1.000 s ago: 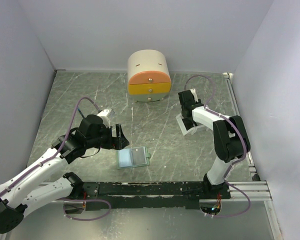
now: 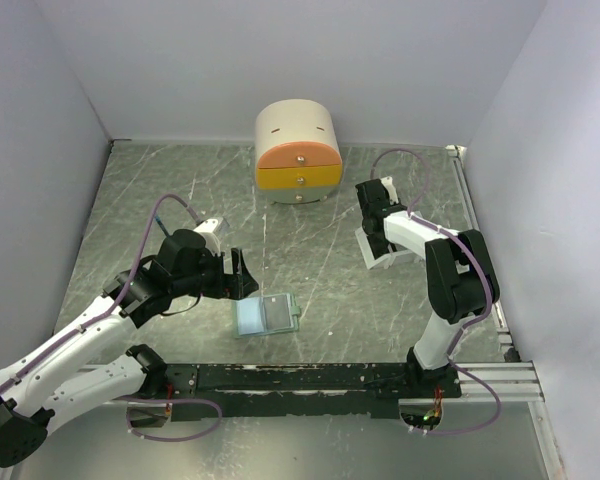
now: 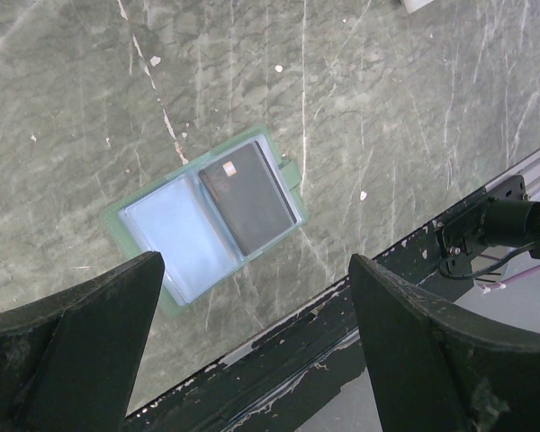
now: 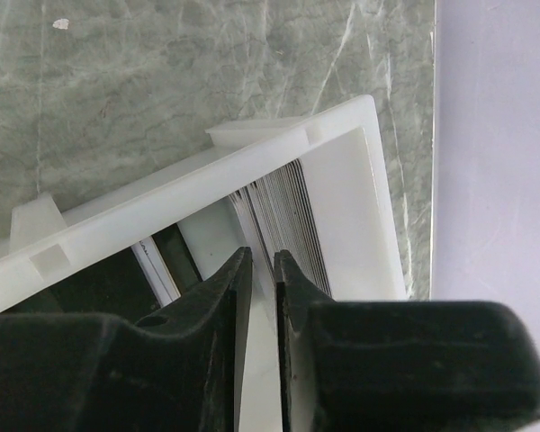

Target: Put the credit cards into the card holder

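A white card holder (image 4: 342, 198) on the right of the table holds a stack of thin cards (image 4: 283, 216) in its slot. My right gripper is down inside it at the cards, its fingertips close together; whether a card is between them is unclear. My left gripper hangs open above a pale green two-section tray (image 3: 135, 207), with a light blue part (image 3: 180, 234) and a grey part (image 3: 247, 198). Nothing is between its fingers.
A cream drawer box (image 2: 295, 130) with orange and yellow drawers stands at the back centre. The middle and left rear of the marble table (image 2: 310, 250) are clear. Walls border the sides and back.
The right gripper and the white holder have shifted very slightly over the last second. The left arm is unchanged.
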